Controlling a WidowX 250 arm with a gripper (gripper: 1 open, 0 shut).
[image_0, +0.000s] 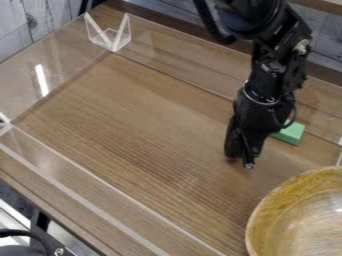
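Note:
The black robot gripper (241, 158) hangs low over the wooden table (134, 130), right of the middle, with its fingertips close to the surface. It looks shut, and nothing shows between its fingers. Just behind it on the right lies a green block (287, 132), partly hidden by the arm.
A large yellow bowl (294, 220) fills the lower right corner. A clear wire-like stand (110, 32) sits at the back left edge. The left and middle of the table are bare.

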